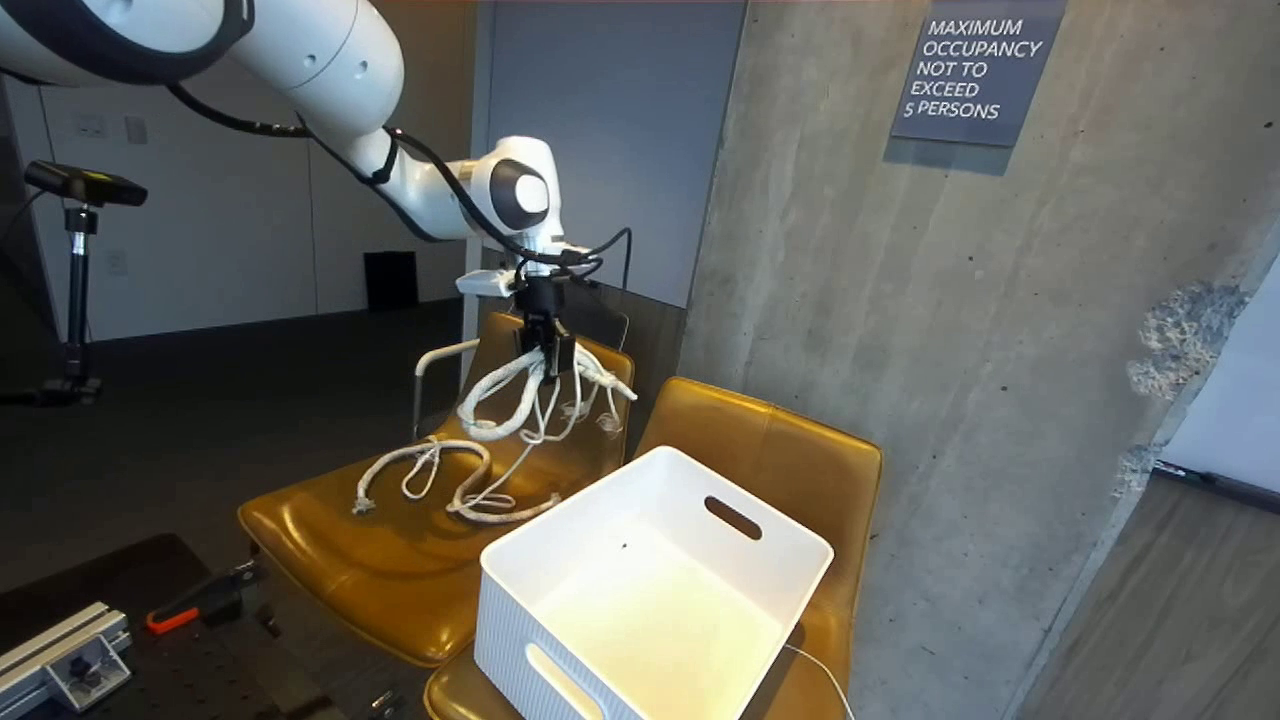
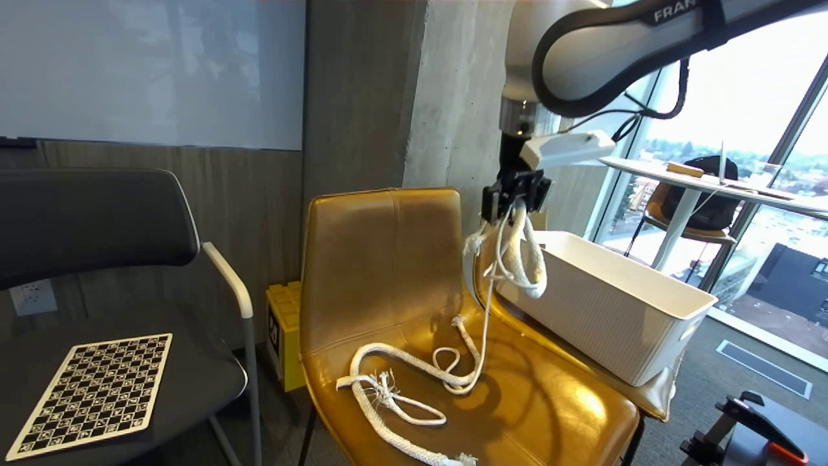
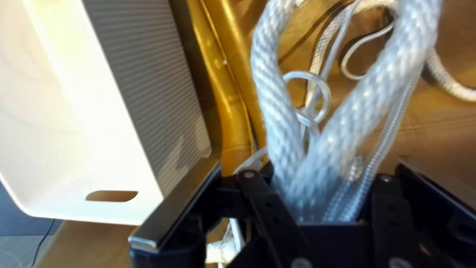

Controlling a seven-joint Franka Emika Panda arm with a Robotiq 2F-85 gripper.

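Observation:
A bundle of white rope (image 1: 489,412) hangs from my gripper (image 1: 548,360), which is shut on it above the left chair. The wrist view shows a thick braided loop (image 3: 279,102) and thinner cord strands running down between the fingers. Below, more rope (image 2: 388,428) lies curled on the chair seat, and a thin cord links it to the hanging part. In exterior view 2 the gripper (image 2: 515,208) is higher than the seat, on the near side of the white bin (image 2: 613,303).
The empty white bin (image 1: 654,462) sits tilted on the right-hand tan chair (image 1: 768,444). The left chair's backrest (image 2: 384,264) stands close to the rope. A grey chair (image 2: 93,233) holds a patterned board (image 2: 93,392). A concrete wall (image 1: 960,360) rises behind.

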